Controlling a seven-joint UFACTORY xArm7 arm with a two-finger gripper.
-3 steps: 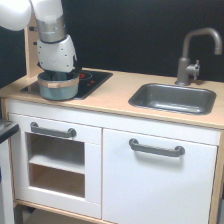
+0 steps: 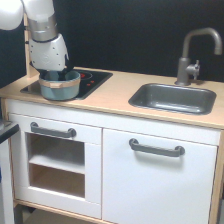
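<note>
A grey-blue pot rests on or just above the black stovetop at the left of the counter. My white robot hand comes down from the upper left, with the gripper right at the pot's rim. Its dark fingers reach into or over the pot's opening. They are small and partly hidden by the rim, so whether they grip the pot or stand apart does not show. What is inside the pot is hidden too.
A steel sink with a grey faucet is set in the right of the wooden counter. Bare counter lies between stovetop and sink. Below are an open white shelf and a shut cabinet door.
My hand has shifted a little to the left and tilted, its fingers still at the pot. The pot looks almost unmoved, at most slightly shifted.
</note>
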